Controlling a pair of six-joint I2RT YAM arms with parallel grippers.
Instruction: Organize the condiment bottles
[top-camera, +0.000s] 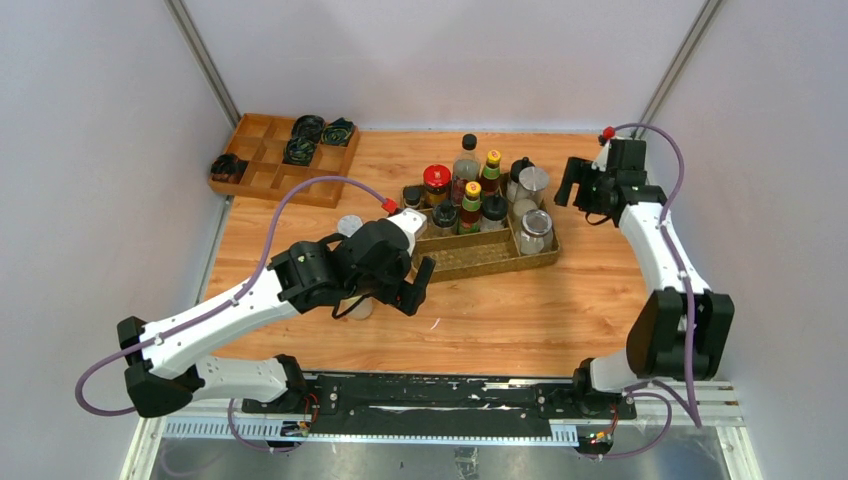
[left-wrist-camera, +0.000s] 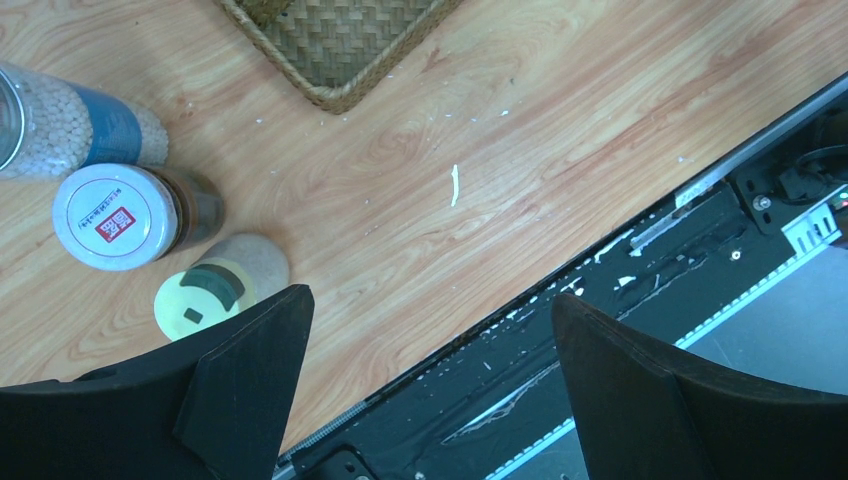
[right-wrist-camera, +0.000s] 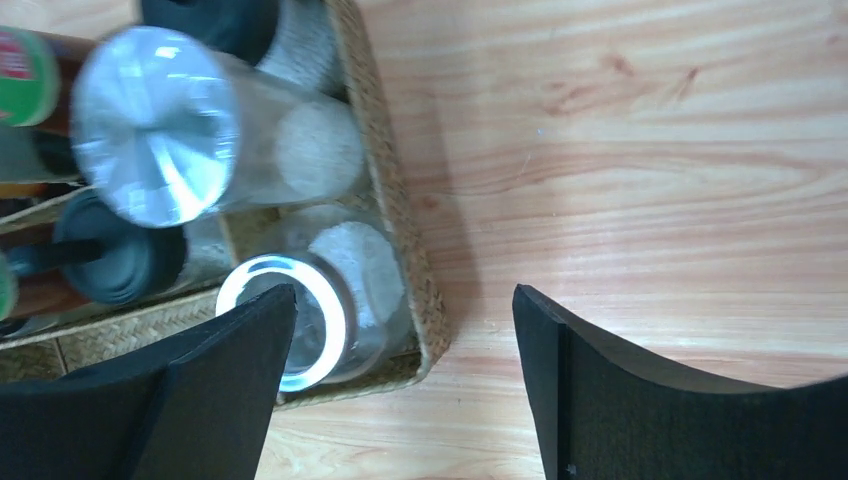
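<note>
A woven divided basket (top-camera: 470, 265) holds several bottles and jars, among them a red-lidded jar (top-camera: 437, 178), a silver-lidded jar (right-wrist-camera: 160, 130) and a clear jar (right-wrist-camera: 320, 300) in its right section. My right gripper hangs open above the basket's right side, nothing between its fingers. My left gripper is open and empty over the front-left table. Beside it in the left wrist view stand a jar of white grains (left-wrist-camera: 70, 125), a white-lidded jar (left-wrist-camera: 115, 215) and a pale-lidded jar (left-wrist-camera: 200, 300).
A wooden compartment tray (top-camera: 275, 185) with dark bundles sits at the back left. The table's front middle (top-camera: 500, 325) is bare, as is a strip right of the basket. The table's front edge borders a black rail.
</note>
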